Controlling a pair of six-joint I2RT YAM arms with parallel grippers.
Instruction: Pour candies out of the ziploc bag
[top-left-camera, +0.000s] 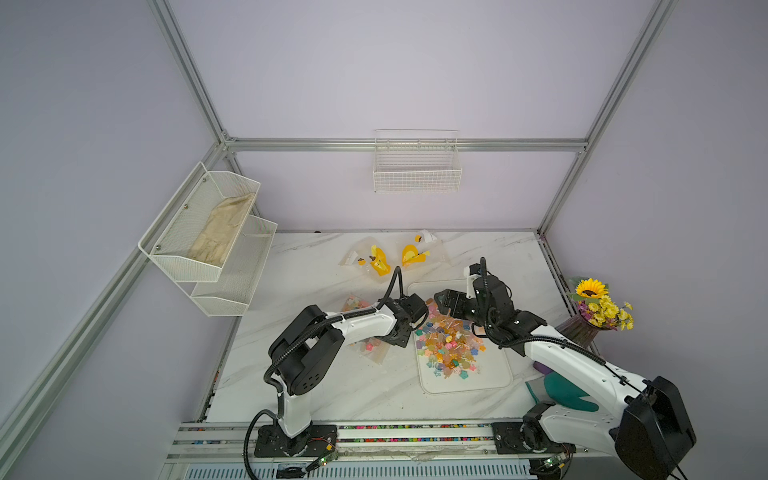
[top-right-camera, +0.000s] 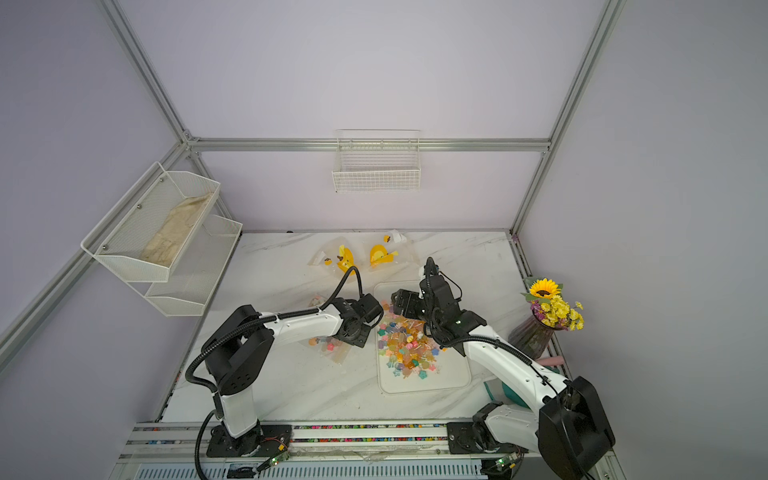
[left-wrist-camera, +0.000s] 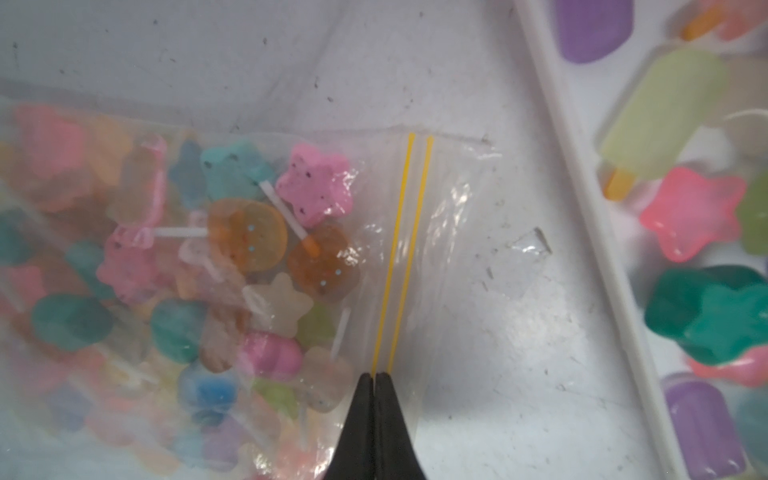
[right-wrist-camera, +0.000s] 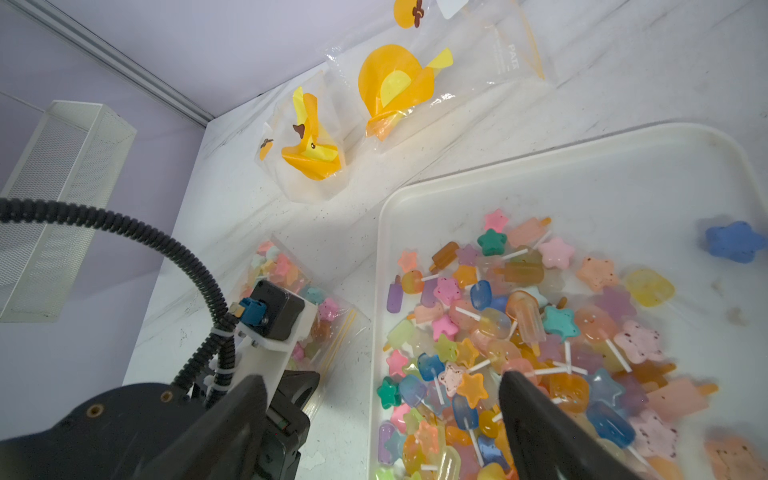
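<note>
A clear ziploc bag (left-wrist-camera: 264, 256) full of colourful candies lies flat beside the white tray (left-wrist-camera: 596, 240), its yellow-striped zip edge toward the tray. My left gripper is shut at that zip edge; whether any film is between its fingertips does not show. Loose candies (right-wrist-camera: 472, 368) lie heaped in the tray. My right gripper hangs over the tray, open, its blurred fingers apart with nothing seen held.
Two clear bags with yellow prints (top-left-camera: 378, 260) (top-left-camera: 414, 254) lie at the back. A flower vase (top-left-camera: 576, 328) stands at the right, white wire baskets (top-left-camera: 184, 264) hang at the left. The left front of the table is clear.
</note>
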